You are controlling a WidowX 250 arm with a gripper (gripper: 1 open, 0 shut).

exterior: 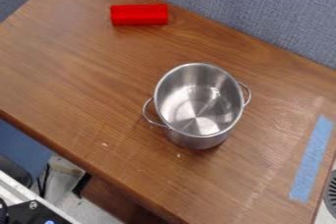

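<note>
A steel pot (197,105) with two wire handles stands upright on the wooden table (79,90), right of centre, empty inside. A red block (140,15) lies near the back of the table. At the bottom left corner a small part of the robot's hardware shows, dark and white; my gripper's fingers cannot be made out.
A strip of blue tape (311,157) runs along the table's right side, with a round metal piece at the right edge. A grey padded wall borders the back. The left of the table is clear, and the front left edge drops away.
</note>
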